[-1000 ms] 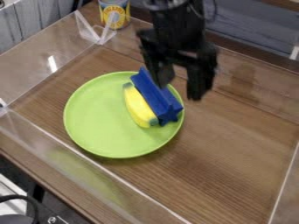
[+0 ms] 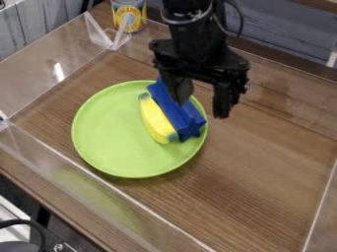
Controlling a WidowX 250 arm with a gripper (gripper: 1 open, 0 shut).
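A green plate (image 2: 116,150) on the wooden table holds a yellow banana (image 2: 157,119) and a blue elongated object (image 2: 182,109) lying alongside it. The black gripper (image 2: 198,84) hangs over the upper part of the blue object, its two fingers spread apart and open, partly hiding that end.
A can with a yellow label (image 2: 128,18) stands behind the clear plastic wall at the back left. Clear plastic edging runs along the left side. The table (image 2: 257,177) is bare to the right of the plate.
The gripper has come lower and toward the front, now over the blue object's upper end. The plate, banana and blue object look unmoved.
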